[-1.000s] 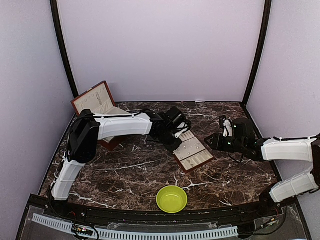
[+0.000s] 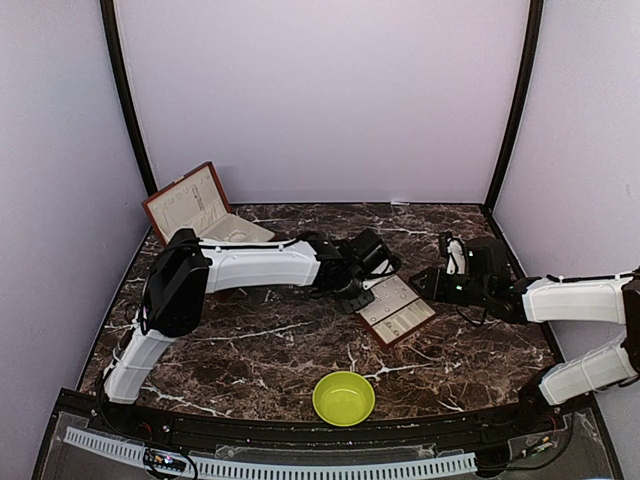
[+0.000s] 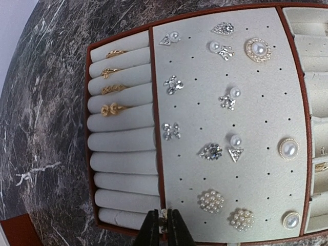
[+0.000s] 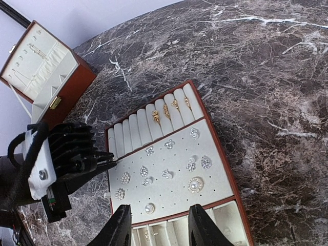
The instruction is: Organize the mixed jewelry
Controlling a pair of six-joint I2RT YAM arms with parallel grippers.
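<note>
The flat jewelry tray (image 2: 398,308) has a ring section with padded rolls (image 3: 123,163), a pierced earring panel (image 3: 266,200) and a compartment section. Several gold rings (image 3: 113,109) sit between rolls at one end; pearl and crystal earrings (image 3: 211,201) dot the panel. My left gripper is at the tray's edge, by the divider between rolls and panel. Its fingertips are close together with a small glint between them; whether it grips anything is unclear. My right gripper is open over the compartment side, apart from the tray, with nothing between its fingers.
A brown jewelry box (image 2: 190,205) with a raised lid stands at the back left, partly behind my left arm. An empty-looking green bowl (image 2: 343,398) is at the front edge. Bare marble tabletop (image 2: 250,350) lies around them.
The tray has slid to the right across the table, and my left gripper has moved right and slightly toward the front with it. The right arm looks still.
</note>
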